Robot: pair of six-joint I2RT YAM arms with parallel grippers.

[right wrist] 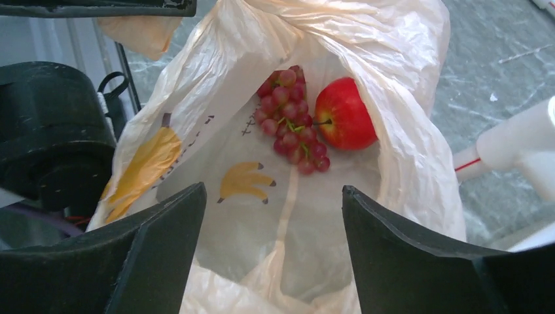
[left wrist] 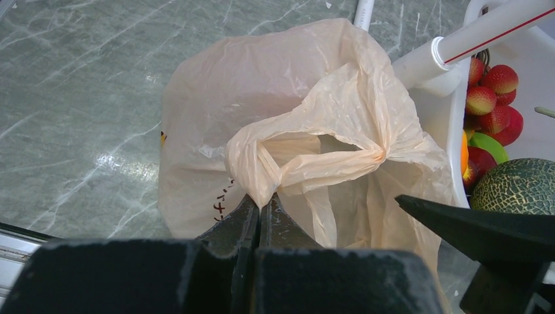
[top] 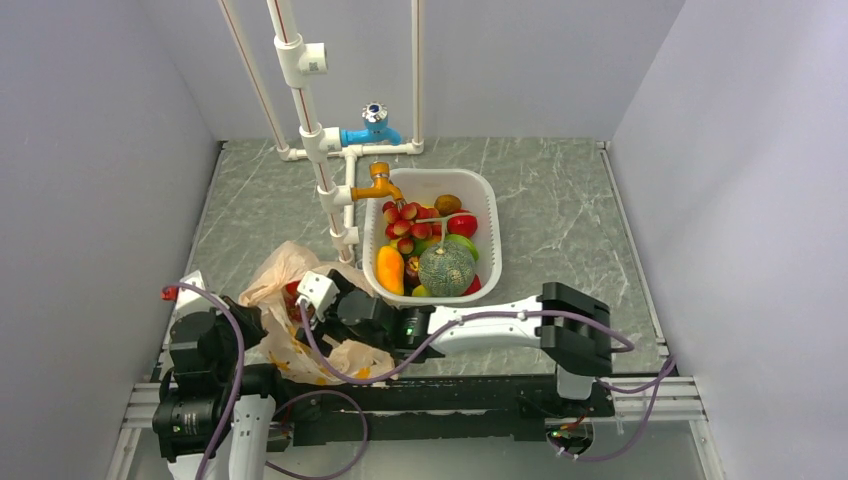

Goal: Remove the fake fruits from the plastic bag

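The pale orange plastic bag lies at the left of the counter with its mouth spread. Inside it, in the right wrist view, a bunch of red grapes rests against a red apple. My left gripper is shut, its tips pinching a fold of the bag's rim. Over the bag's mouth is my right gripper, its fingers spread apart with nothing between them. The grapes and apple lie beyond its tips. From above, the right gripper covers much of the bag's opening.
Beside the bag stands a white basket holding a melon, a mango and other fruit. White pipes with an orange tap rise between bag and basket. The counter's right side is clear.
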